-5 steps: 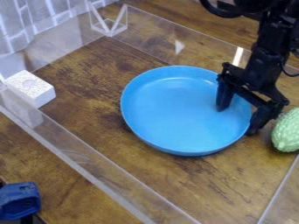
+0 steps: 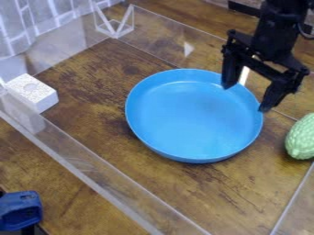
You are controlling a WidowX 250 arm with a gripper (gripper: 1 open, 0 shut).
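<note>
A large blue plate [image 2: 186, 114] lies on the wooden table. Above its upper right side is the black gripper [image 2: 252, 83], raised over the plate's rim, its fingers pointing down; it is open, its two fingers spread wide apart. A small pale, narrow shape near the rim is partly hidden behind it. A green cabbage-like object [image 2: 302, 136] sits at the right edge, right of the plate.
A white block [image 2: 29, 92] lies at the left and a blue object [image 2: 17, 209] at the lower left. Clear plastic walls border the work area. The table left of and below the plate is mostly bare.
The gripper has risen steadily from low at the plate's right rim beside the green object to a higher spot over the upper right rim.
</note>
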